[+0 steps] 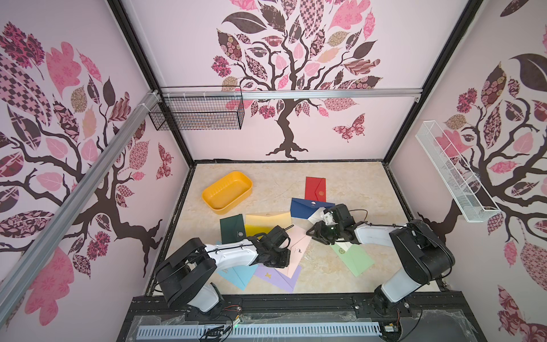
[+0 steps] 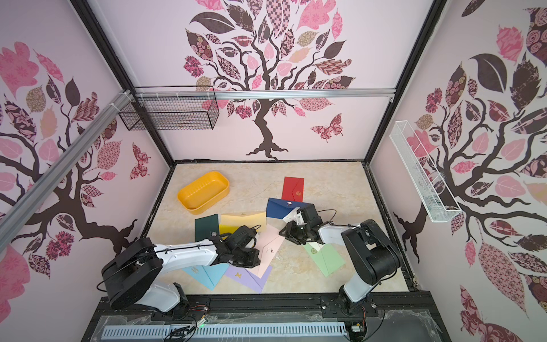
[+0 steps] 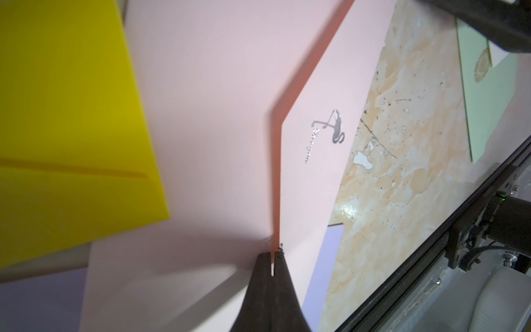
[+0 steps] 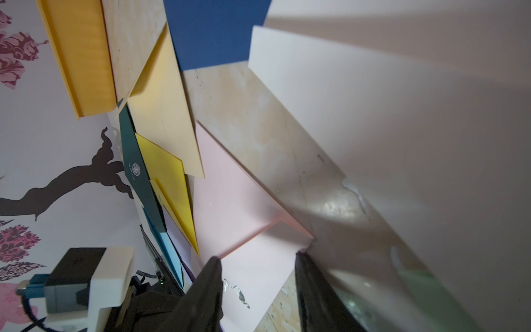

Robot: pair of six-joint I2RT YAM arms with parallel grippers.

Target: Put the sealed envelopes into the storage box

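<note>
A pale pink envelope [image 1: 297, 252] with a silver bird print lies right of centre among the spread envelopes, its flap edge slightly raised. At that flap edge my left gripper is shut; whether any paper sits between its fingertips does not show clearly. My right gripper is open over the pink envelope's far corner, its fingers [image 4: 210, 285] spread to either side of the printed flap. It holds nothing that I can see. The yellow-orange storage box [image 1: 208, 206] stands at the back left and looks empty.
Around lie yellow [image 3: 72, 132], dark green [image 1: 230, 224], blue [image 1: 228, 277], purple [image 1: 287, 283], navy [image 1: 299, 212], red [image 1: 315, 185] and light green [image 1: 357, 262] envelopes. White paper [image 4: 376, 110] lies beneath the right arm. Bare table [image 1: 273, 182] extends between box and red envelope.
</note>
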